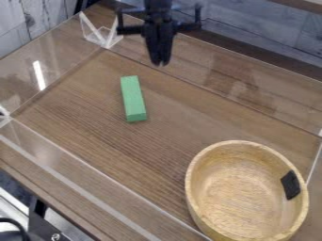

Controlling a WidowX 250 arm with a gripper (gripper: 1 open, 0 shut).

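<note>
A green block (134,98) lies flat on the wooden table (75,141), left of centre. My dark gripper (160,58) is up at the top middle, above and behind the block, apart from it. It is blurred; I see nothing held, and its fingers look shut.
A large round beige bin (246,202) with a dark patch on its side fills the lower right. A clear plastic object (98,28) is at the top left. The table's middle is clear.
</note>
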